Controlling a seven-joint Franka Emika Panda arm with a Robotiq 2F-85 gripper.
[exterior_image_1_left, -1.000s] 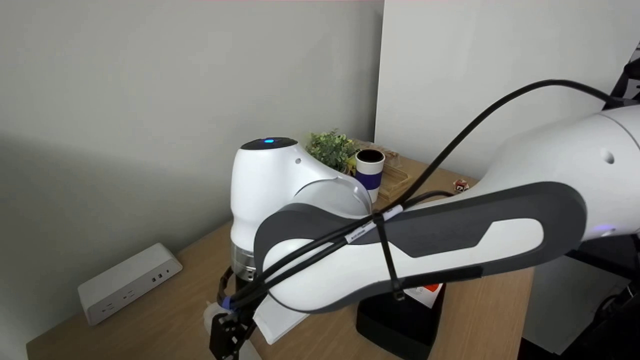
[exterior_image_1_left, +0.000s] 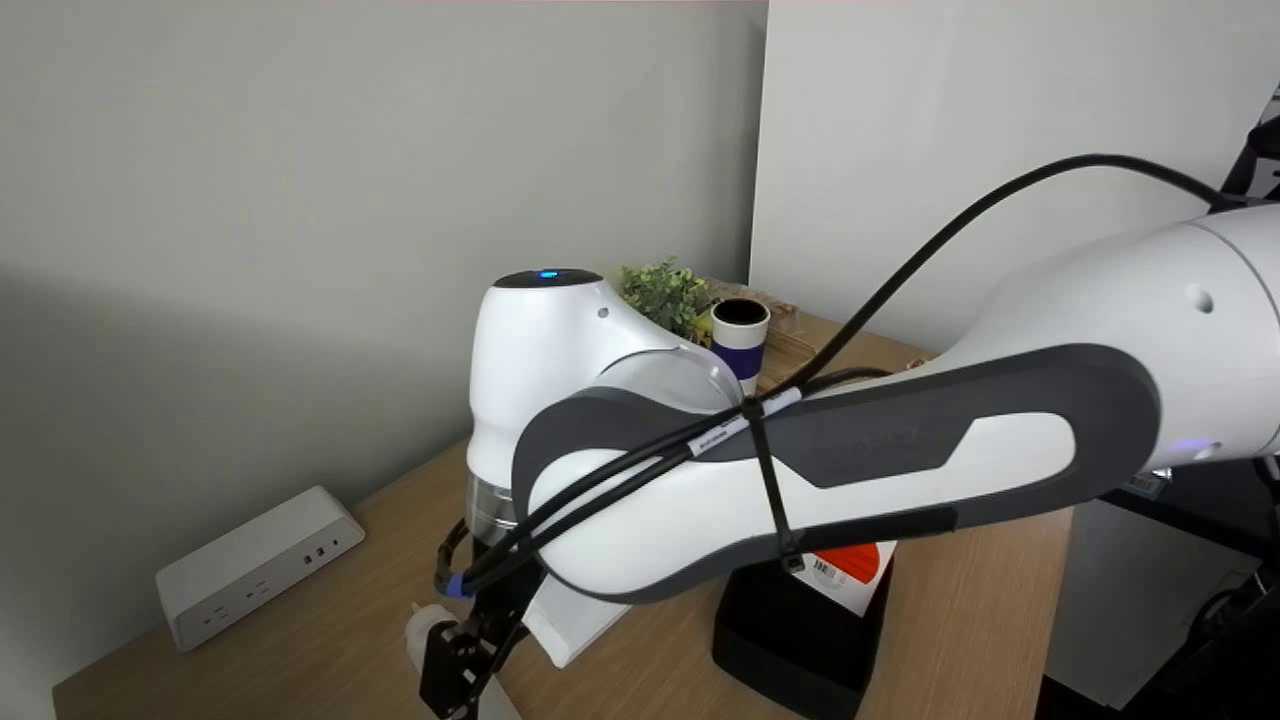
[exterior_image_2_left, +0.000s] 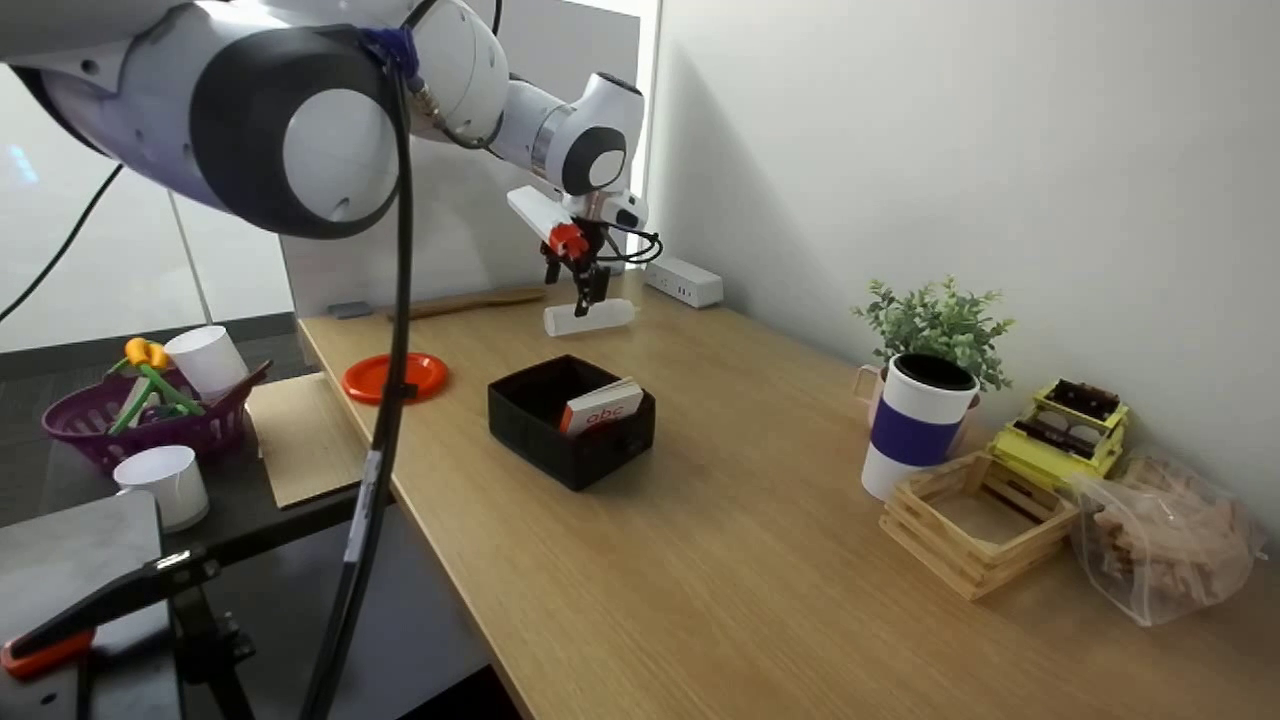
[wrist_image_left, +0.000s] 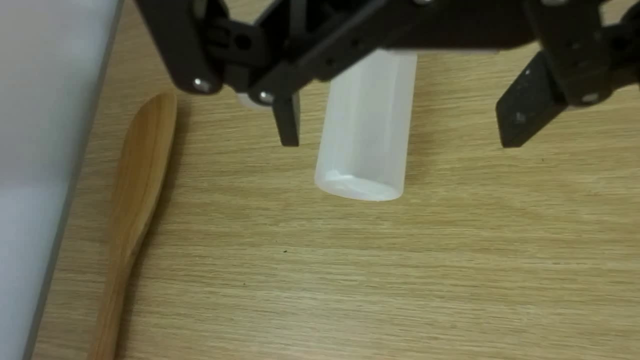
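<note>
A translucent white bottle (wrist_image_left: 367, 129) lies on its side on the table; its upper part is hidden behind the gripper's dark linkage. My gripper is open above it, its two fingers spread wide with the bottle showing in the gap, closer to the left finger (wrist_image_left: 288, 123). From the side, in exterior view 2, the gripper (exterior_image_2_left: 570, 288) stands over the bottle (exterior_image_2_left: 590, 317) near the table's far end. Whether a finger touches the bottle is hard to tell. Only one dark finger (exterior_image_1_left: 446, 674) shows in exterior view 1, in front of the bottle.
A wooden spoon (wrist_image_left: 141, 174) lies left of the bottle in the wrist view. Nearer in exterior view 2 are a red plate (exterior_image_2_left: 362, 382) and a black box (exterior_image_2_left: 534, 434) holding a small book (exterior_image_2_left: 602, 408). A white power strip (exterior_image_2_left: 684, 282) stands behind the bottle. Mid-table is clear.
In exterior view 1 the arm has shifted slightly upward and its wrist a little to the right. More of the book in the black box shows below the arm.
</note>
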